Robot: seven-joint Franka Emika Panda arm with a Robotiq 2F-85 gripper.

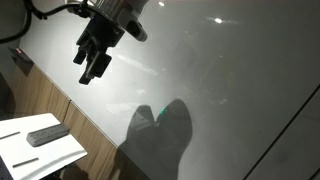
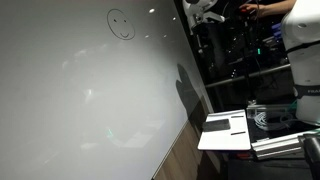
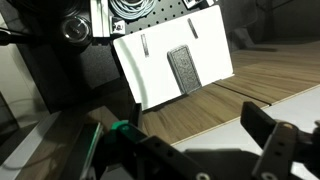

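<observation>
My gripper (image 1: 85, 67) hangs in front of the large whiteboard (image 1: 220, 70), its two fingers apart and nothing between them. In the wrist view the dark fingers (image 3: 275, 150) stand wide apart at the bottom. A white sheet or tray (image 3: 145, 75) lies below, clear of the gripper. On it rests a dark grey eraser-like block (image 3: 184, 69), with a thin dark marker-like stick (image 3: 144, 44) to one side and another stick (image 3: 192, 27) near the edge. A small smiley face (image 2: 120, 23) is drawn on the whiteboard.
Coiled pale cable (image 3: 133, 8) and a round metallic item (image 3: 75, 29) lie beyond the white sheet. A wooden strip (image 3: 240, 90) runs between sheet and whiteboard. At the upper right of exterior view 2, a person's arm (image 2: 270, 9) shows.
</observation>
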